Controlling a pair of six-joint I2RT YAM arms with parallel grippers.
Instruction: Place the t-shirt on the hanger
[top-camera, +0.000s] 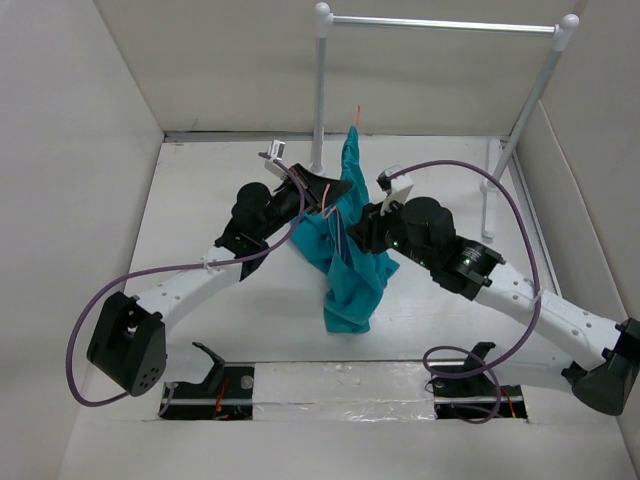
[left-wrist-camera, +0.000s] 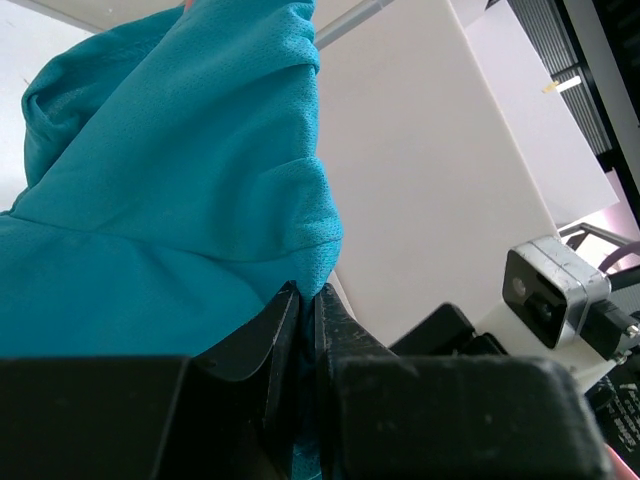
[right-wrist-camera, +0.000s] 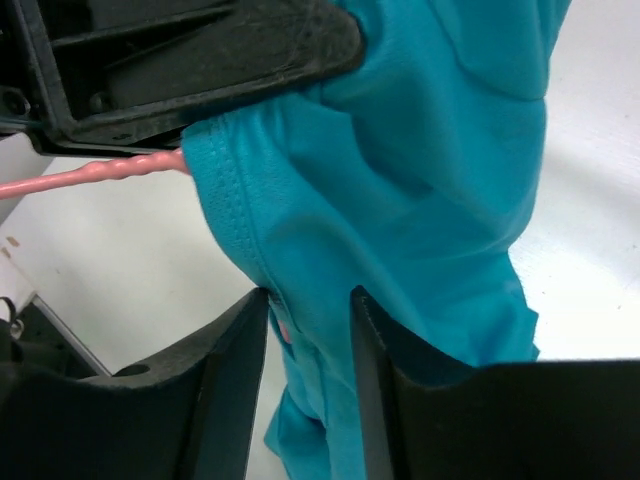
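Observation:
A teal t-shirt (top-camera: 355, 290) hangs bunched between the arms, with a pink hanger (right-wrist-camera: 80, 176) partly inside it; its tip shows above the cloth in the top view. My left gripper (top-camera: 336, 190) is shut on the shirt, whose folds rise from between its fingers in the left wrist view. My right gripper (top-camera: 362, 228) is at the shirt just below the left one. In the right wrist view its fingers (right-wrist-camera: 215, 390) stand part open, with cloth and a bit of pink behind or between them.
A white rack (top-camera: 440, 26) stands at the back, its rail high above the arms. Walls enclose the workspace on the sides. The white floor (top-camera: 200, 170) is clear around the shirt.

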